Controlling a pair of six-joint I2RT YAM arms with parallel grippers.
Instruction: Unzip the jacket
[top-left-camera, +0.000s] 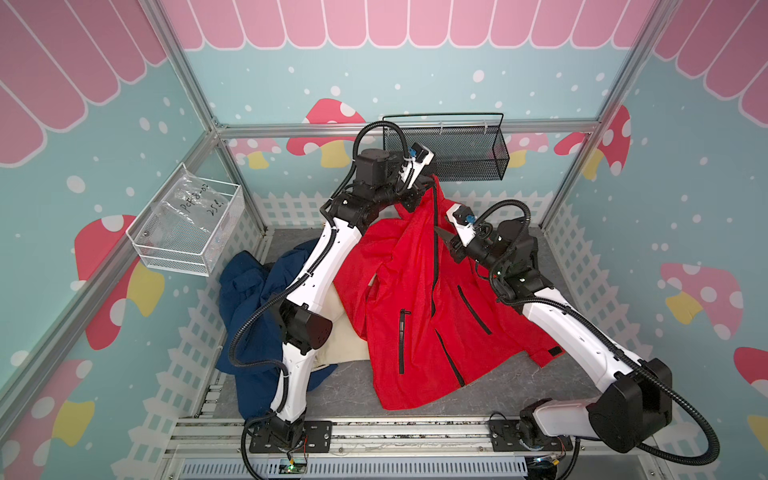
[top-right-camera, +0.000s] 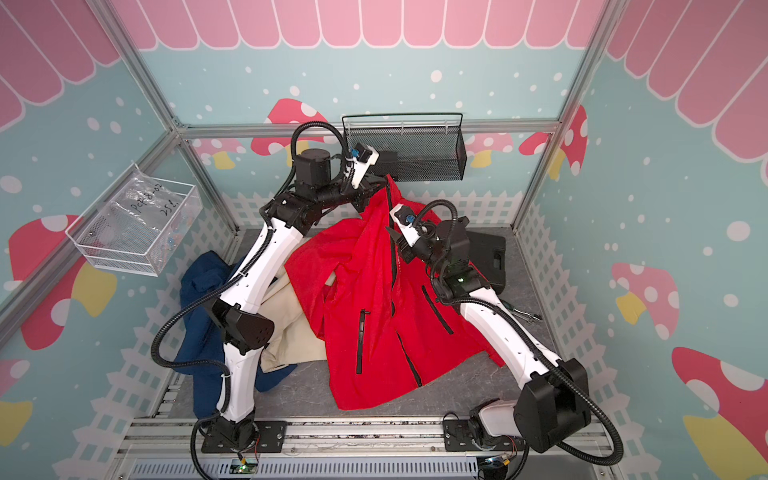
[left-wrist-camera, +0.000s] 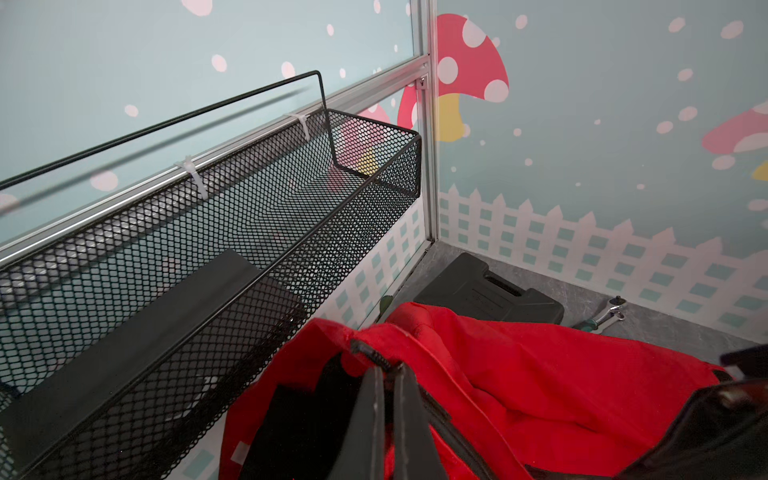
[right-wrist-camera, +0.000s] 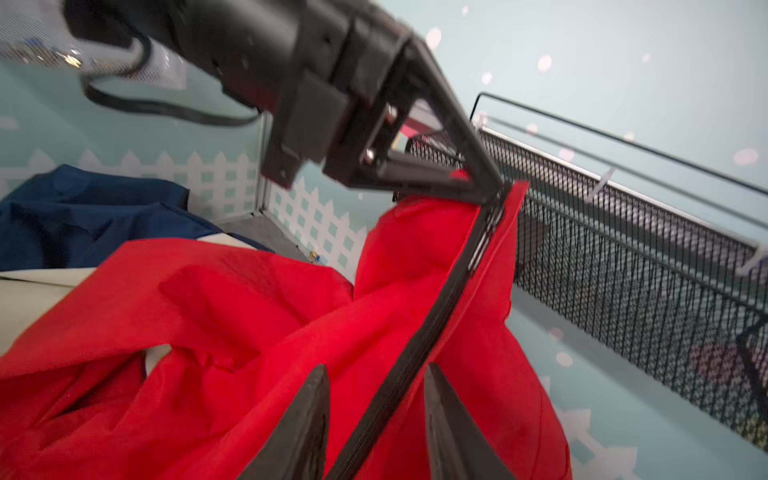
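The red jacket (top-left-camera: 412, 280) is spread with its hem toward me and its collar raised off the floor at the back. My left gripper is shut on the collar edge at the top of the black zipper (right-wrist-camera: 416, 348). Just below its tips, a shiny, loop-like piece (right-wrist-camera: 481, 244) lies along the zipper; whether it is the pull, I cannot tell. My right gripper is open, with the zipper line running between its fingers in its wrist view, apparently without touching. From above, the right gripper (top-left-camera: 446, 238) hovers beside the zipper, right of and below the left one.
A black mesh basket (left-wrist-camera: 240, 232) hangs on the back wall close by the left gripper. Navy (top-left-camera: 256, 320) and cream clothes (top-left-camera: 344, 336) lie at left. A black case (top-right-camera: 486, 260) and a tool (top-right-camera: 521, 313) lie at right.
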